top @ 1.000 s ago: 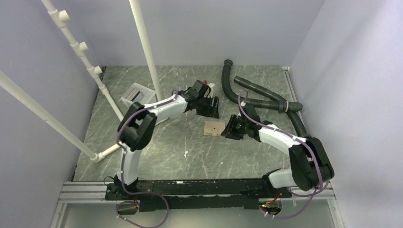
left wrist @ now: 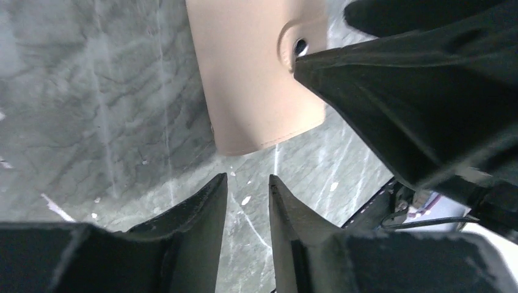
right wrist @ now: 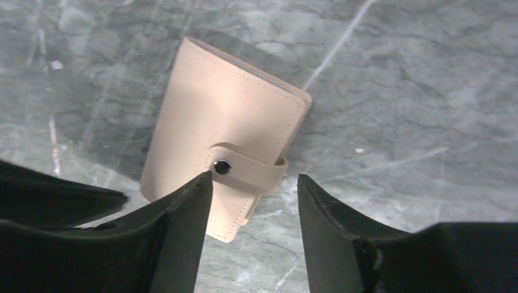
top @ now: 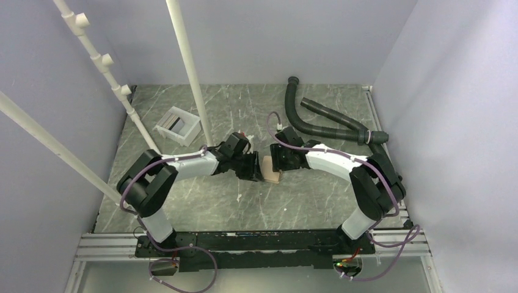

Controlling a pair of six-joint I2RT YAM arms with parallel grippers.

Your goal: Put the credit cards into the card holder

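Observation:
The beige card holder (top: 267, 165) lies flat and closed on the table between my two grippers. A strap with a dark snap (right wrist: 222, 166) folds over one long side. Just off the holder's lower edge in the left wrist view, my left gripper stands part open, nothing between its fingers. My right gripper is over the strap side, also part open; one fingertip (right wrist: 204, 183) is close to the snap. Whether it touches the leather, I cannot tell. Flat card-like pieces (top: 175, 124) lie in the white bin; no card shows at the holder.
The white bin (top: 193, 132) stands at the back left beside slanting white pipes (top: 189, 64). Black corrugated hoses (top: 330, 131) curve along the back right. Bare table (top: 262, 210) stretches in front of the holder. The two grippers are very close together.
My left gripper has come forward and left to the holder's near end. The right one has moved left and back over it. The holder has turned from lying crosswise to nearly lengthwise.

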